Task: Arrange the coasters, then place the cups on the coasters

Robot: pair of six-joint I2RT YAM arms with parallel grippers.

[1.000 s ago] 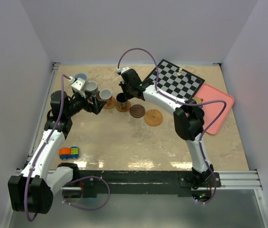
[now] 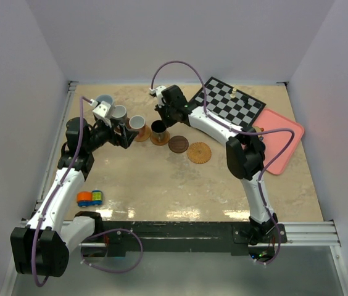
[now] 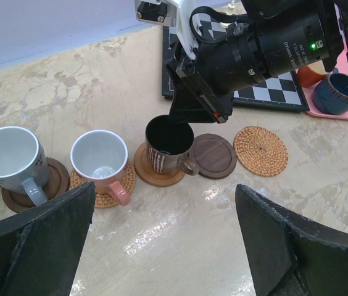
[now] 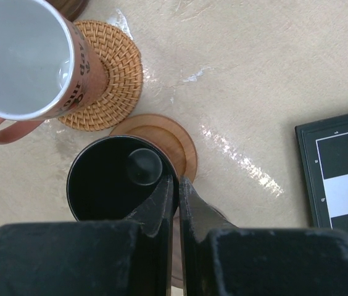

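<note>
The dark cup (image 3: 165, 157) rests on a light wooden coaster (image 4: 177, 145), between the pink-handled white mug (image 3: 97, 160) on a woven coaster and the empty dark wooden coaster (image 3: 214, 157). My right gripper is over that cup, shut on its rim, as the right wrist view shows. My left gripper (image 2: 124, 135) stands open to the left of the cups, with nothing between its fingers. An empty round woven coaster (image 3: 260, 150) lies right of the dark one.
More mugs (image 3: 13, 163) stand at the back left. A chessboard (image 2: 226, 102) is at the back, a pink tray (image 2: 285, 142) on the right, and a toy (image 2: 89, 198) at the front left. The front middle of the table is clear.
My right gripper and the dark cup have shifted very slightly in the top view. The left arm has stayed still.
</note>
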